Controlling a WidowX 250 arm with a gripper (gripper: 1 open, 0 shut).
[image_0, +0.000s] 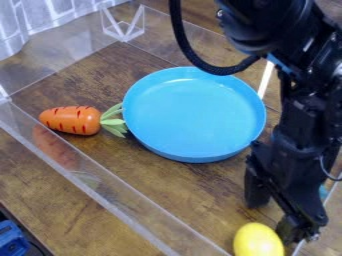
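Observation:
The black gripper (283, 205) hangs low at the right, fingers pointing down just above and behind a yellow egg-shaped object (258, 240) at the bottom edge. The gripper is open, and I see nothing held in it. A light blue round plate (190, 112) lies in the middle, left of the arm. An orange toy carrot (70, 119) with pale green leaves lies to the plate's left.
Clear plastic walls border the wooden surface (134, 200) on the left and back. A blue item sits at the lower-left corner. The wood below the plate is clear.

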